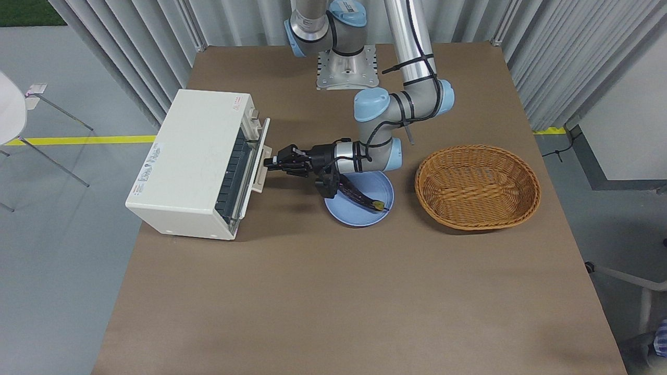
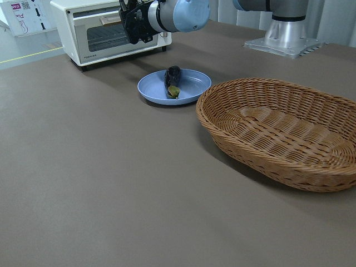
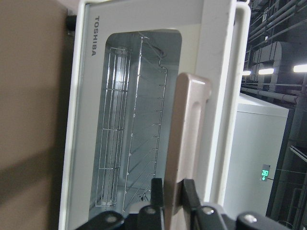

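A white Toshiba toaster oven [image 1: 181, 156] stands at the left of the table, its door partly swung outward at the top in the front view. My gripper is shut on the pale door handle [image 3: 187, 124]; the wire racks show through the glass. Below the arm in the front view, a dark eggplant [image 1: 354, 192] lies on a blue plate [image 1: 348, 212], partly hidden by the gripper.
A wicker basket [image 1: 478, 186] sits to the right of the plate. The robot base [image 1: 347, 74] is at the back. The front of the table [image 1: 356, 300] is clear.
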